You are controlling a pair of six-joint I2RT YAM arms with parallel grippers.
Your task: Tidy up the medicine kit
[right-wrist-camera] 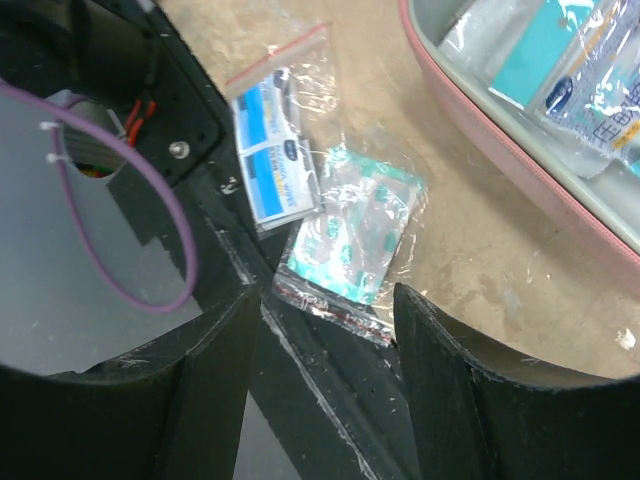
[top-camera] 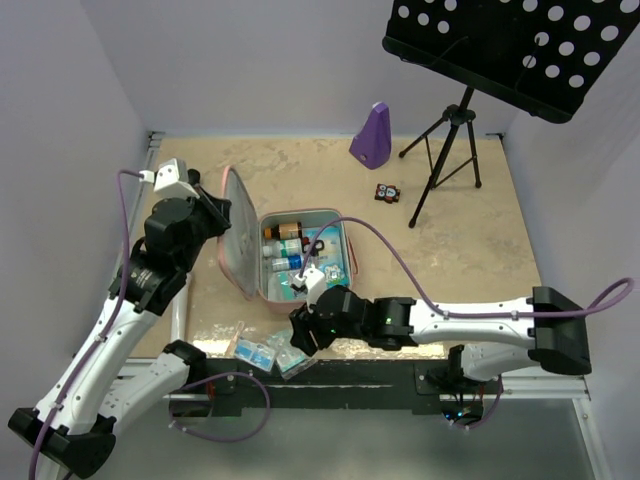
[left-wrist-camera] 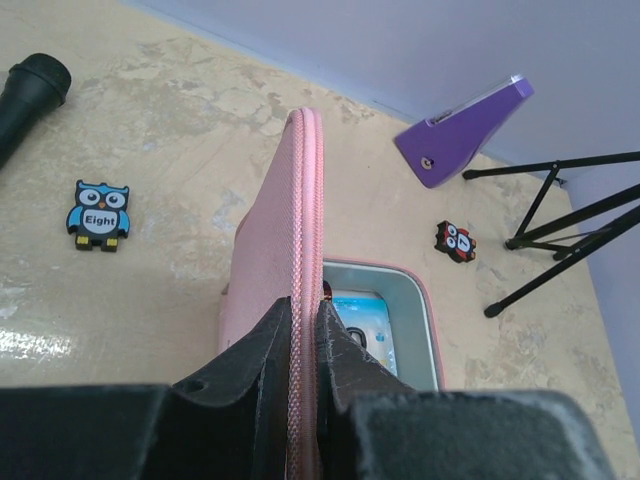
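Note:
The pink-rimmed medicine kit (top-camera: pixel 352 262) sits on the table with bottles and packets inside, among them an amber bottle (top-camera: pixel 284 231) and a blue-capped bottle (top-camera: pixel 288 263). Its lid (top-camera: pixel 240 235) stands upright on the left side. My left gripper is shut on the lid's edge. Two clear bags lie at the table's front edge: one with blue-and-white packets (right-wrist-camera: pixel 275 150), partly overlapping one with teal-marked contents (right-wrist-camera: pixel 352 228). Above and to the right of these bags hangs my right gripper, open with nothing between its fingers.
An owl figure (top-camera: pixel 387 193), a purple metronome (top-camera: pixel 372 138) and a black music stand (top-camera: pixel 455 115) stand behind the kit to the right. Left of the lid lie a dark microphone (left-wrist-camera: pixel 32 95) and another owl (left-wrist-camera: pixel 99 214). The table's front right side is bare.

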